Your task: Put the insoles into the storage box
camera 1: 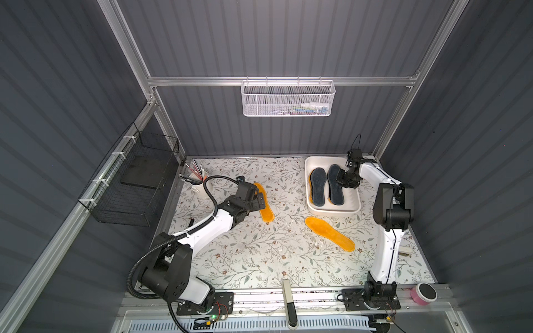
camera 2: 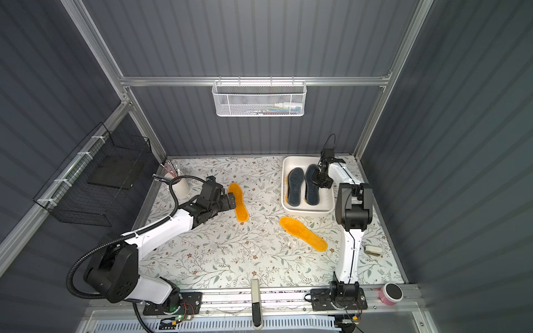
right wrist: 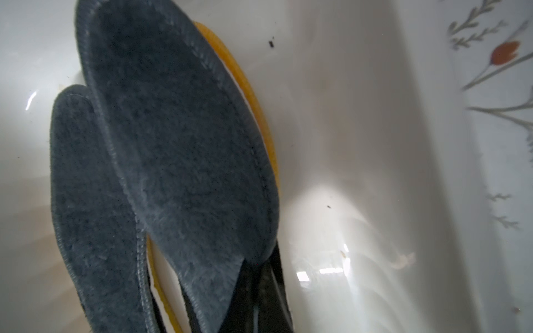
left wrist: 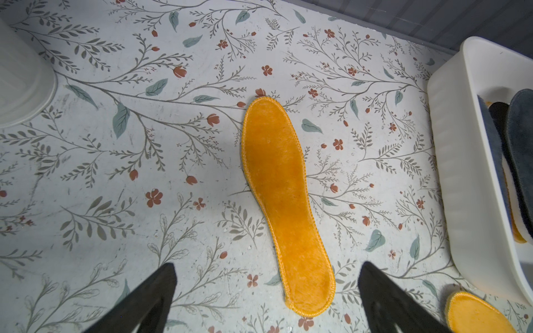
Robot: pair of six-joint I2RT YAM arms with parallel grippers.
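The white storage box (camera 1: pixel 348 202) holds two stacks of grey insoles (camera 1: pixel 317 186) with yellow edges beneath. My right gripper is shut, its fingertips down at the edge of the right-hand grey insole (right wrist: pixel 177 122); whether anything is between them is hard to see. My left gripper stands open above a yellow insole (left wrist: pixel 283 199) lying on the table, nothing between its fingers. A second yellow insole (camera 1: pixel 329 233) lies in front of the box.
A pen cup (camera 1: pixel 197 190) stands at the back left. A black wire basket (camera 1: pixel 133 205) hangs on the left wall, a white mesh basket (camera 1: pixel 287 100) on the back wall. The middle front of the table is clear.
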